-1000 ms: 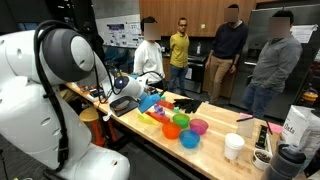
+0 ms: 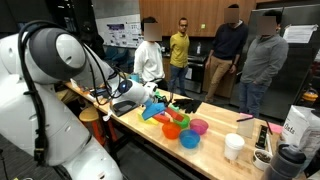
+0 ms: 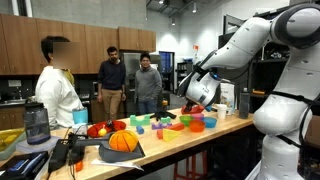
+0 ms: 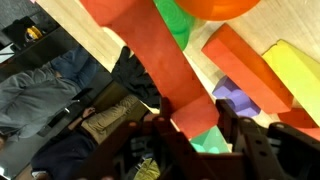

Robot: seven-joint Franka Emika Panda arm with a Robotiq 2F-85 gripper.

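Observation:
A long red block (image 4: 160, 60) is gripped near one end by my gripper in the wrist view. Its other end reaches up to the top edge of that view, beside a green bowl (image 4: 176, 22) and an orange bowl (image 4: 220, 6). Below it lie a second orange-red block (image 4: 245, 65), a yellow block (image 4: 295, 72), a purple block (image 4: 236, 98) and a pale green block (image 4: 208, 142). In exterior view 1 the arm bends low over the left part of the table; the fingertips are too small there to make out.
Close together on the table stand the orange bowl (image 2: 171, 131), a pink bowl (image 2: 198, 126) and a blue bowl (image 2: 189, 140). To the right are a white cup (image 2: 233, 146) and dark cups (image 2: 287, 160). Several people stand behind the table.
The arm's gripper end has shifted a little to the right, toward the bowls, over the last second. The bowls stand in the same places.

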